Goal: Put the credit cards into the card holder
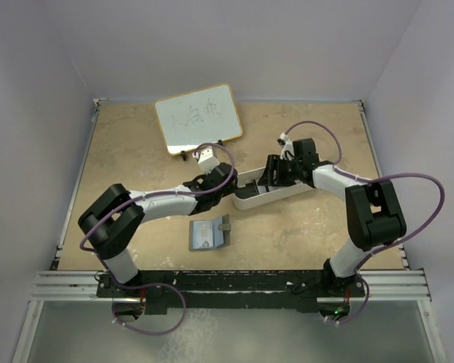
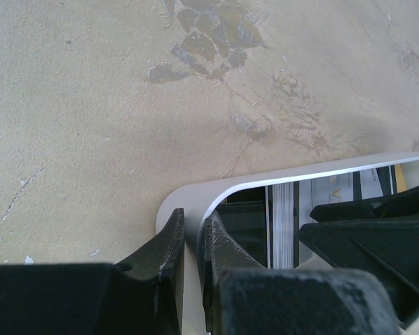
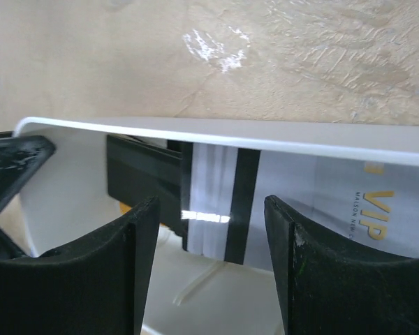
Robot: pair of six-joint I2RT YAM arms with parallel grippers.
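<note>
A white tray (image 1: pixel 260 198) holding several cards lies between my arms. My left gripper (image 1: pixel 229 184) is shut on the tray's left end wall; in the left wrist view its fingers (image 2: pixel 167 279) clasp the white rim. My right gripper (image 1: pixel 272 174) is over the tray, its fingers parted, with silver cards (image 3: pixel 314 206) and a black card (image 3: pixel 143 178) beyond them in the right wrist view. The grey-blue card holder (image 1: pixel 208 233) lies in front of my left arm, with a light panel on it.
A whiteboard (image 1: pixel 197 117) with faint marks lies at the back of the table. The front right of the table (image 1: pixel 303 234) is clear, as is the far left.
</note>
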